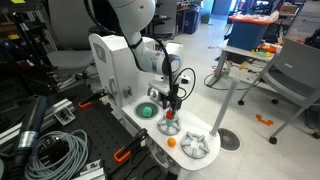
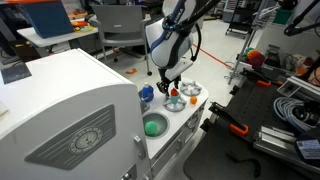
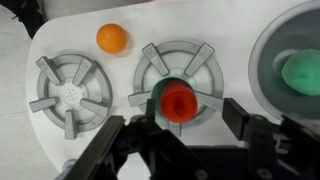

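Observation:
A round orange-red object [image 3: 179,101] rests in or on a teal piece, of which just an edge shows, on a grey stove burner [image 3: 205,78]. My gripper stands open above it. One finger is on each side in the wrist view, and bare burner shows between the object and the fingers. In the first exterior view the red object [image 1: 169,115] sits right under the gripper [image 1: 173,107]. How far the fingertips are above the burner is hard to tell.
A small orange ball [image 3: 112,39] lies beside a second burner [image 3: 74,96]. On the other side is a round grey sink [image 3: 263,70] with a green object [image 3: 302,72] inside. A white box-like wall [image 2: 75,110] bounds the white worktop at one end.

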